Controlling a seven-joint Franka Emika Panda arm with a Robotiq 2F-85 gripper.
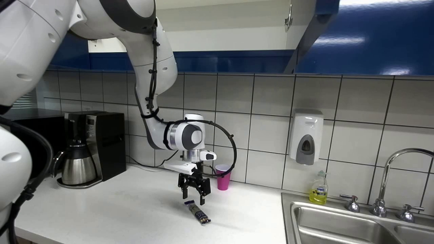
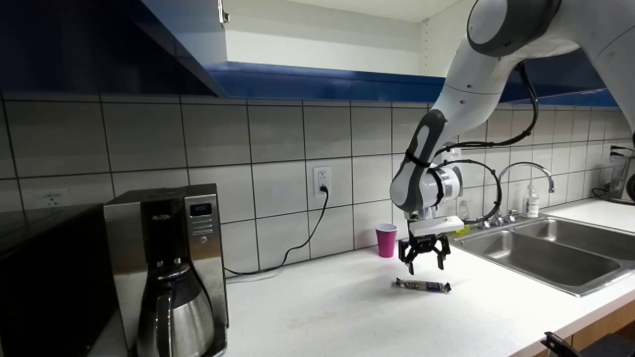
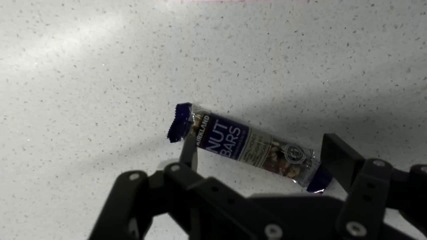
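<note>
A wrapped nut bar (image 3: 248,146) with dark blue ends lies flat and slanted on the white counter. My gripper (image 1: 193,199) hangs above it, open and pointing down, with nothing between its fingers. In the wrist view, one fingertip (image 3: 188,154) covers a little of the bar's left end, and the other finger (image 3: 338,160) shows beside the right end. The second exterior view has the bar (image 2: 423,286) below and slightly in front of the gripper (image 2: 425,267), with a gap between them.
A pink cup (image 1: 223,181) stands behind the gripper, near the tiled wall. The coffee maker (image 1: 107,144) is at the left, and the steel sink (image 1: 288,211) at the right, with a yellow soap bottle (image 1: 319,191) on its back edge. Bare counter surrounds the bar.
</note>
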